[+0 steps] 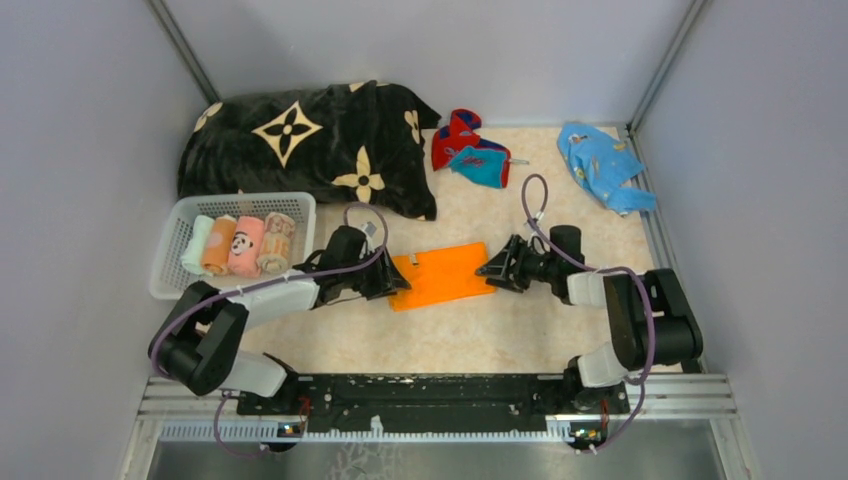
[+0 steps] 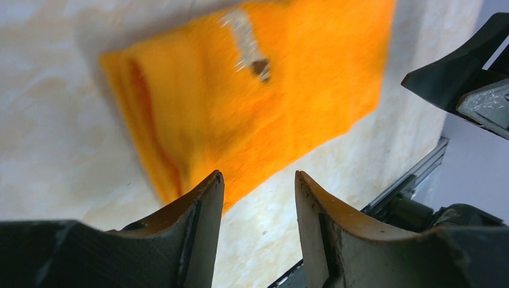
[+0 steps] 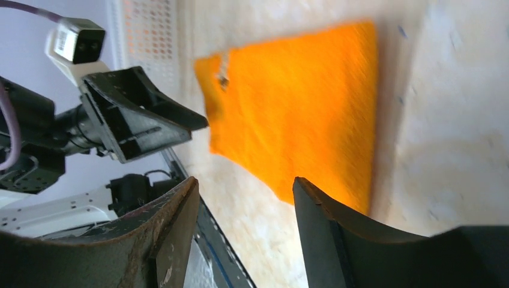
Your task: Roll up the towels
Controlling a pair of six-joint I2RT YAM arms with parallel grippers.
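Observation:
A folded orange towel (image 1: 440, 272) lies flat in the middle of the table, a small tag near its left end. My left gripper (image 1: 397, 285) is over its left end. In the left wrist view the left gripper's fingers (image 2: 204, 222) stand apart with a gap between them, and the towel (image 2: 240, 102) lies beyond the tips. At the right end hovers my right gripper (image 1: 490, 276), its fingers (image 3: 180, 228) spread wide with nothing between them. Seen from the right wrist, the towel (image 3: 300, 108) has its folded edge past the fingertips.
A pale basket (image 1: 309, 225) at the left holds several rolled towels (image 1: 245, 245). A dark patterned blanket (image 1: 310, 140) lies behind it. A red and blue cloth (image 1: 480, 160) and a light blue cloth (image 1: 605, 165) lie at the back. The front of the table is free.

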